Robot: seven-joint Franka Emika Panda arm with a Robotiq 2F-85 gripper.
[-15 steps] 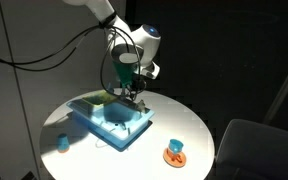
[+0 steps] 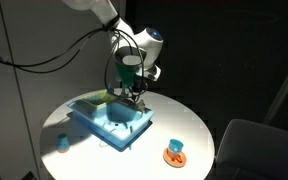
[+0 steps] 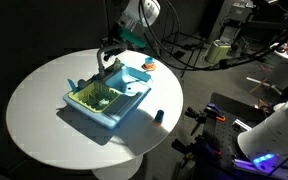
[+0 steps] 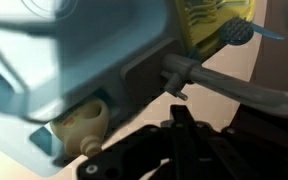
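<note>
A light blue toy sink (image 2: 106, 124) stands on the round white table, its basin open upward. In the wrist view, a grey faucet (image 4: 229, 82) with a small lever reaches across the sink's edge. My gripper is shut right beside the lever, with nothing visible between its fingers; whether it touches the lever I cannot tell. Within the sink's corner recess sits a cream bottle (image 4: 81, 128). At the sink's other side is a yellow-green rack (image 3: 99, 97) holding small items.
A blue cup (image 2: 175, 145) rests on an orange plate (image 2: 174, 158) at the table's right. A small dark blue cup (image 3: 159, 116) stands near the table edge. Bare tabletop (image 3: 44, 110) lies left of the sink. A black chair (image 2: 254, 150) stands beyond the table.
The arm has shifted very slightly above the back of the sink. The sink, cups and plate stay where they were.
</note>
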